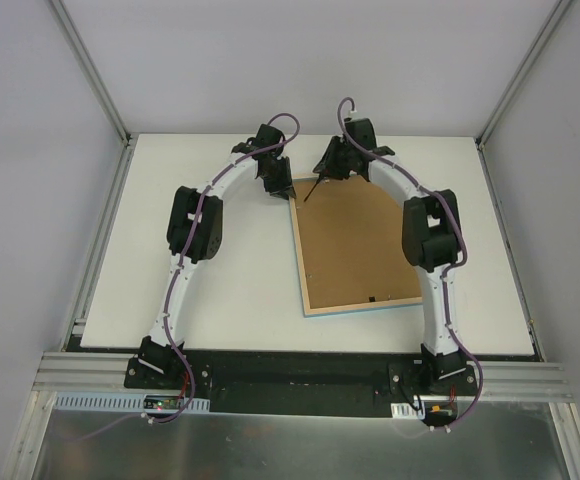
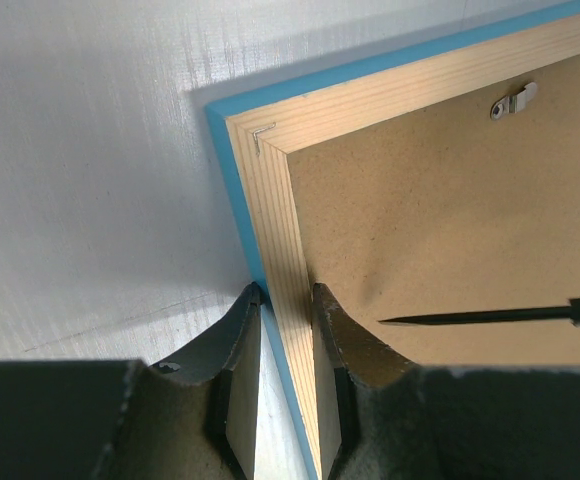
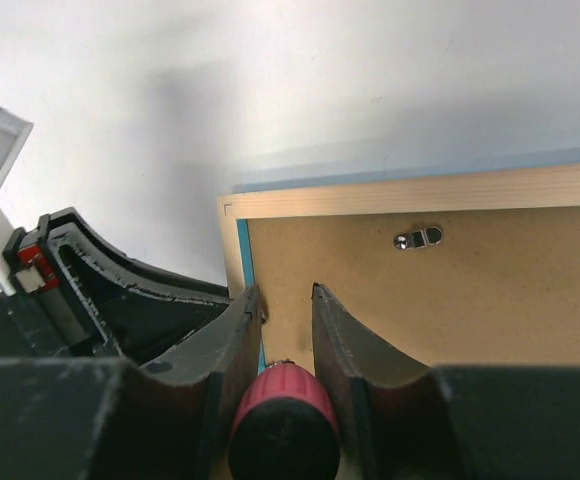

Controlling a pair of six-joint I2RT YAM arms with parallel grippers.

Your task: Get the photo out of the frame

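Observation:
The picture frame point(image 1: 298, 258) lies face down on the table, its brown backing board point(image 1: 355, 245) uppermost inside a pale wood rim with a blue outer edge. My left gripper is shut on the rim of the left side point(image 2: 278, 230), near the upper left corner. Above the board, my right gripper is shut on a tool with a red and black handle point(image 3: 285, 415). The tool's thin dark tip point(image 2: 420, 320) points left toward that rim in the left wrist view. Metal clips, one at the top edge point(image 3: 419, 238), sit on the backing. The photo is hidden.
White table point(image 1: 190, 310) is bare to the left of the frame and below it. In the right wrist view the left arm's gripper body point(image 3: 130, 300) stands close beside my right gripper at the frame's corner.

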